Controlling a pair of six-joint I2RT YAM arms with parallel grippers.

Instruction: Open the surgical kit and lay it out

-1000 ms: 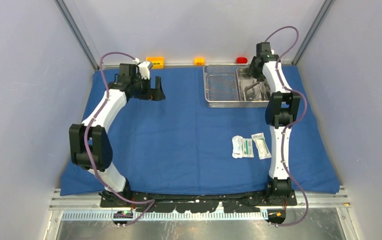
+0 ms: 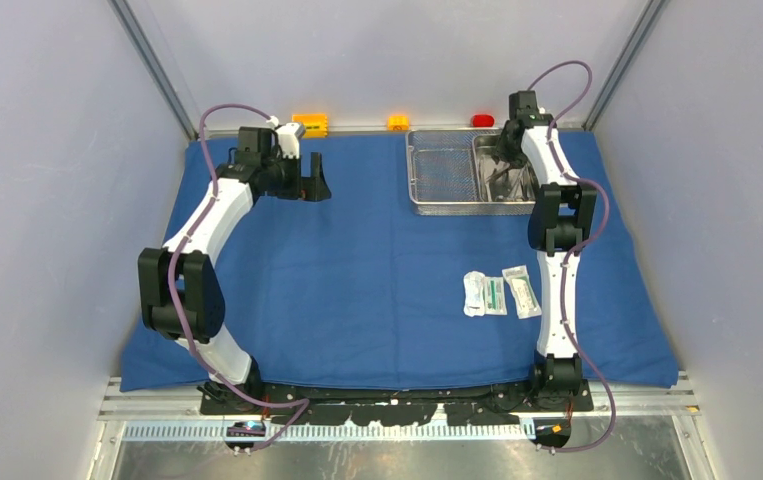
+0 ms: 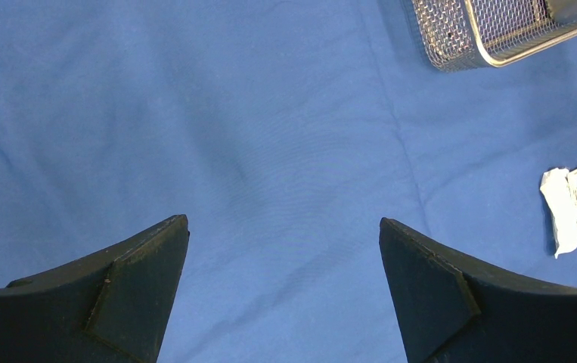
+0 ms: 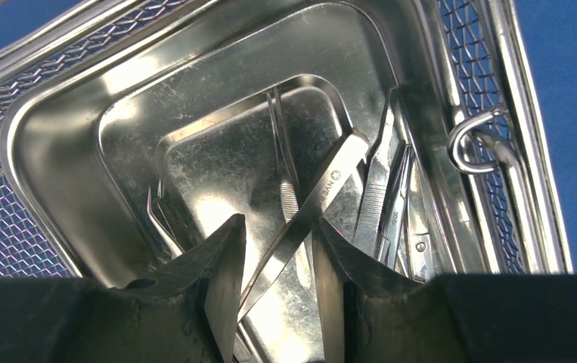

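My right gripper is lowered into the steel tray (image 4: 217,87), its fingers part open. Between and ahead of its fingers lies a flat, shiny metal instrument (image 4: 336,176), slanting across a thin pair of tweezers (image 4: 287,198). Whether both fingers touch it, I cannot tell. Along the tray's right side rest several slim instruments (image 4: 376,186); curved tips (image 4: 162,221) show to the left, partly hidden by a finger. My left gripper stands wide open above the blue cloth (image 3: 270,151), with nothing between its fingers.
The tray sits in the right part of a wire mesh basket (image 2: 444,208); the basket's left part looks empty. Nearer the front lie a white packet (image 2: 473,294), a green-marked packet (image 2: 494,296) and a longer packet (image 2: 522,291). Most of the cloth's left and middle is bare.
My right arm has shifted slightly toward the front and left over the tray. The left arm, basket and packets stay where they were.
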